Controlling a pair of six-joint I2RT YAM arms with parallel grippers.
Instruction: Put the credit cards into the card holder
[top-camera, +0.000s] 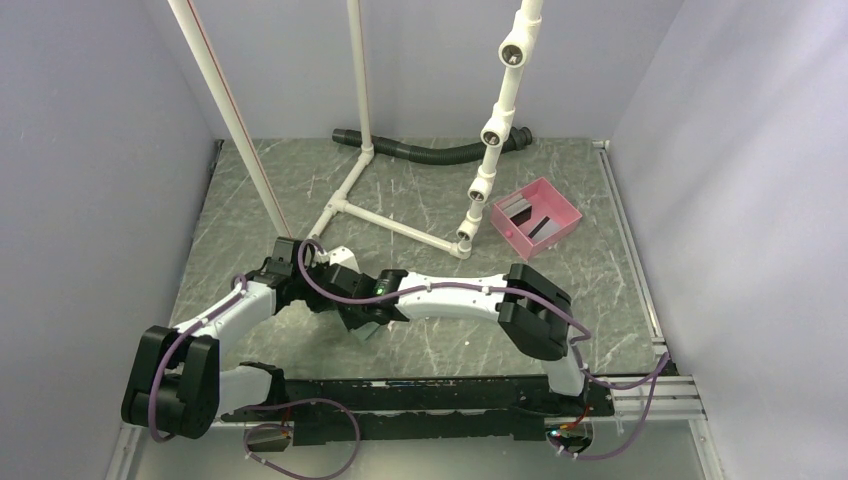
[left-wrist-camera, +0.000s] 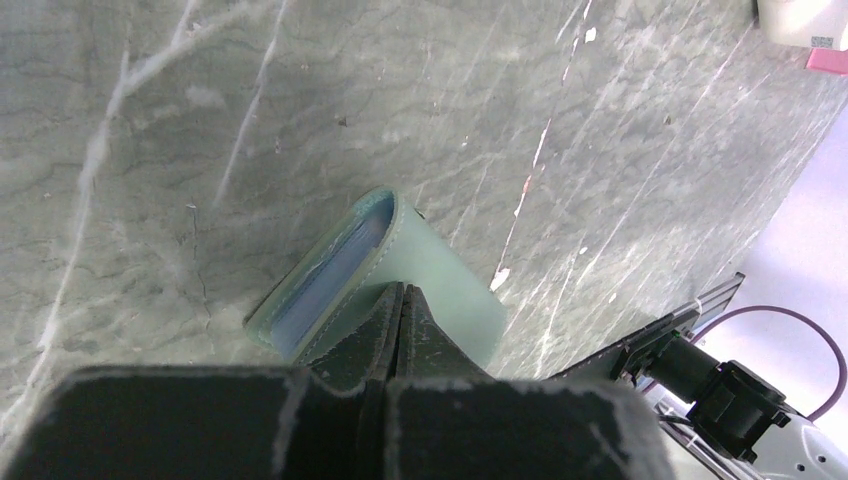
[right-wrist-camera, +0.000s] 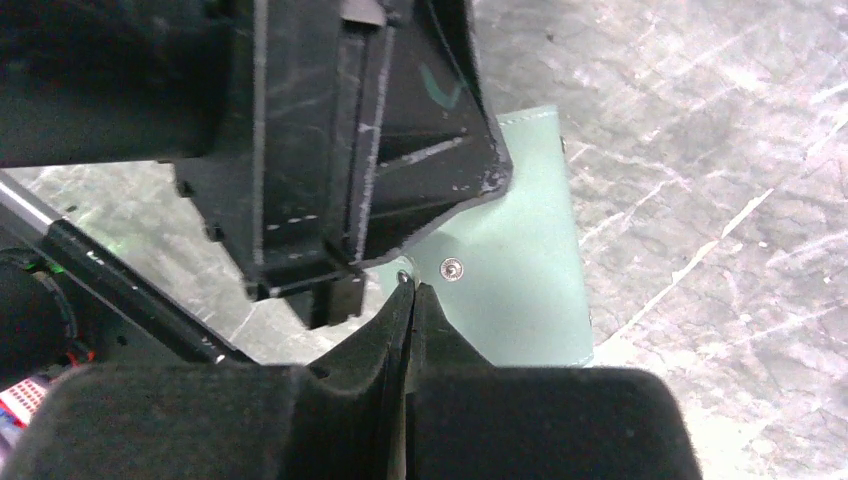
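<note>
A pale green card holder (top-camera: 368, 331) lies near the front of the table, mostly covered by both arms in the top view. The left wrist view shows its slot spread apart, with a bluish inside, and the holder's outer face (left-wrist-camera: 445, 285). My left gripper is shut, its tips over the holder. Two metal snaps show on the holder (right-wrist-camera: 520, 270) in the right wrist view. There, my right gripper is shut with its tips at the small flap by one snap; whether cloth is pinched cannot be told. Several cards (top-camera: 516, 205) lie in the pink box.
The pink box (top-camera: 572, 212) stands at the back right. A white pipe frame (top-camera: 400, 228) and a black hose (top-camera: 440, 155) lie behind the arms. Both grippers are crowded close together at the holder. Table at the front right is clear.
</note>
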